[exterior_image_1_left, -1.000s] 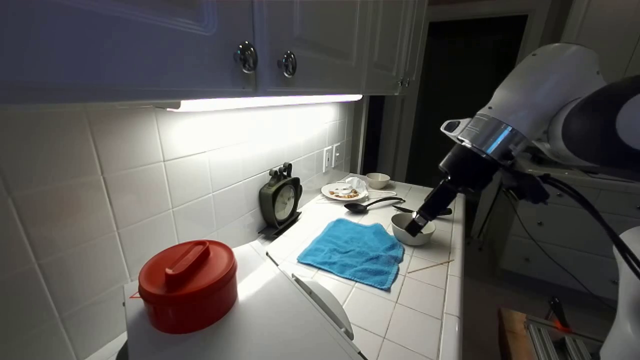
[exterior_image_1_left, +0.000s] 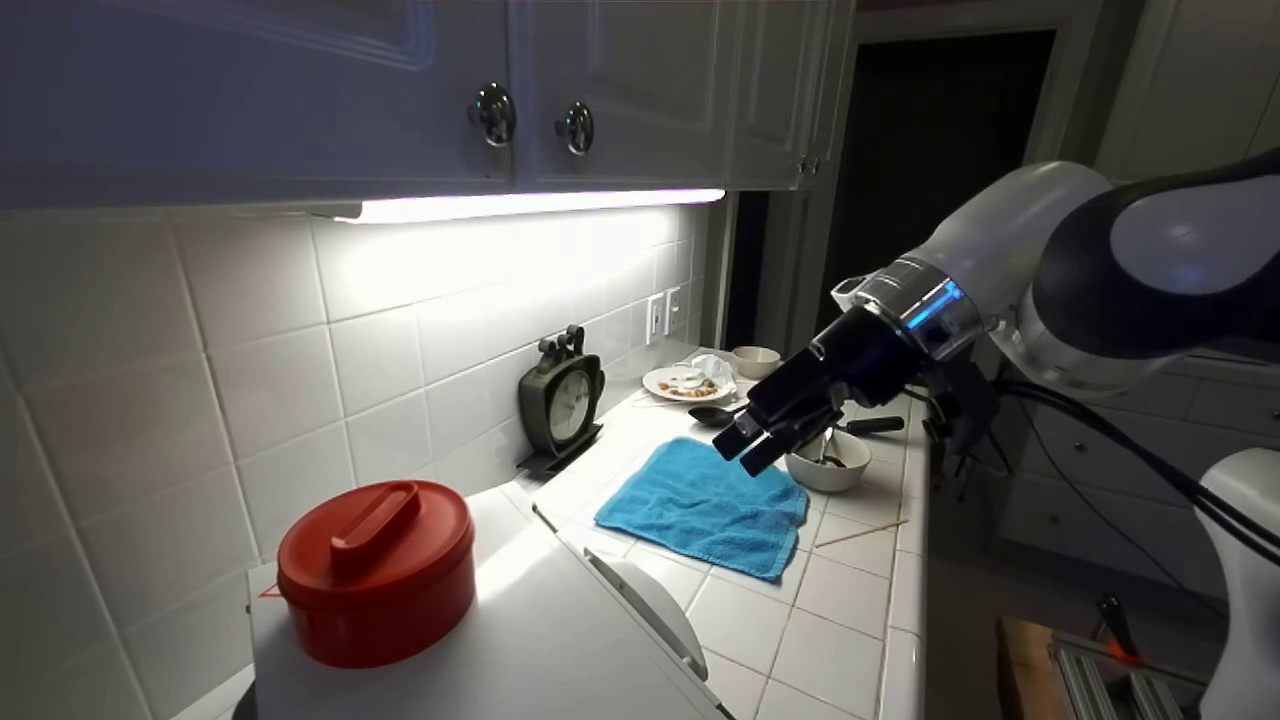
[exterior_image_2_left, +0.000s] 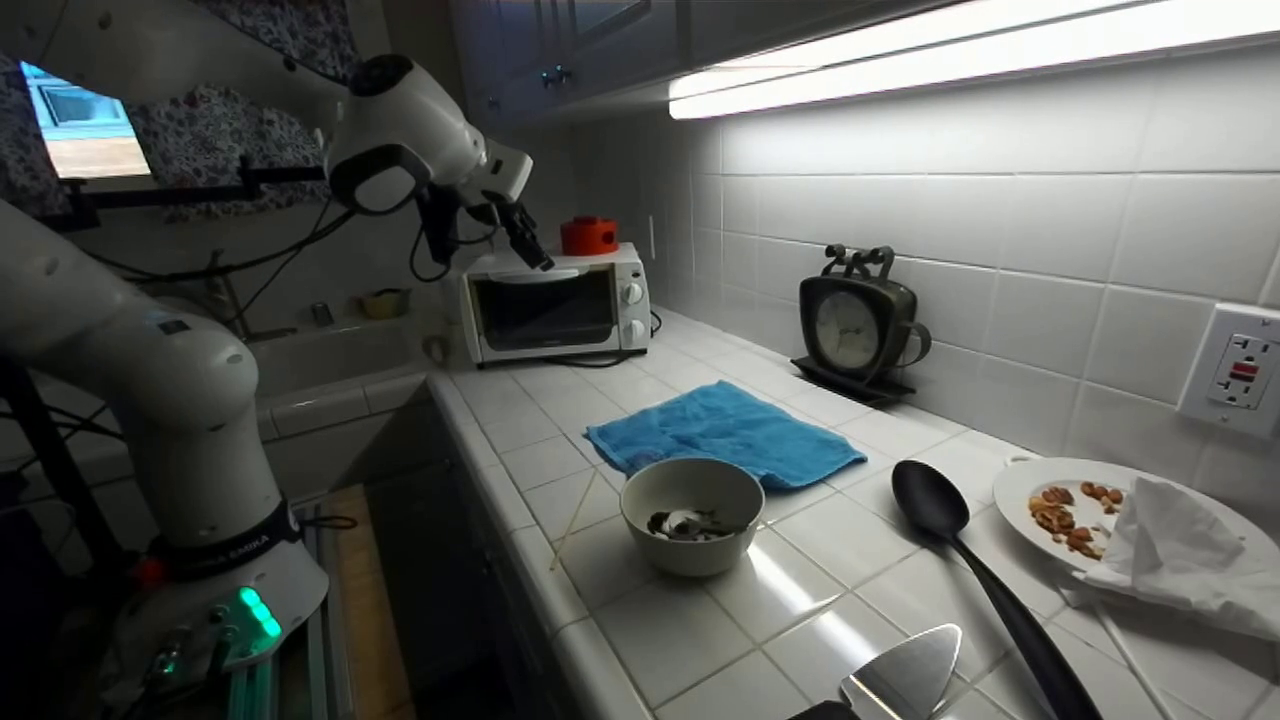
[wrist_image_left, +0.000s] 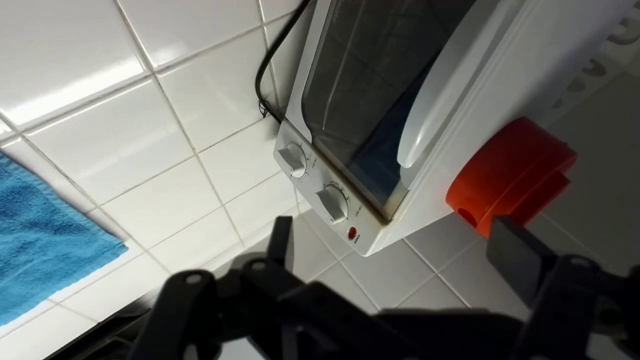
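My gripper (exterior_image_1_left: 749, 452) hangs in the air above the counter, its two fingers apart and nothing between them. In the wrist view the gap of the open gripper spans wide, with a finger (wrist_image_left: 280, 243) on the left and the other on the right, near the red lidded pot (wrist_image_left: 510, 171). That pot (exterior_image_1_left: 375, 576) sits on top of the white toaster oven (exterior_image_2_left: 558, 318), clear of the fingers. A blue cloth (exterior_image_1_left: 708, 510) lies spread on the tiles, and beside it stands a pale bowl (exterior_image_2_left: 692, 522) with dark bits and something shiny inside.
Against the wall stands an old-looking dial clock (exterior_image_2_left: 854, 326). A black spoon (exterior_image_2_left: 930, 498), a cake server (exterior_image_2_left: 906, 672) and a plate (exterior_image_2_left: 1017, 486) with nuts and a crumpled napkin lie farther along. A thin stick (exterior_image_1_left: 860, 534) rests near the counter edge. Cabinets (exterior_image_1_left: 264, 96) overhang the counter.
The arm has swung left in exterior view 1, from over the bowl toward the cloth and oven side. The wrist has turned, so both fingers now show separately. Objects on the counter have stayed put.
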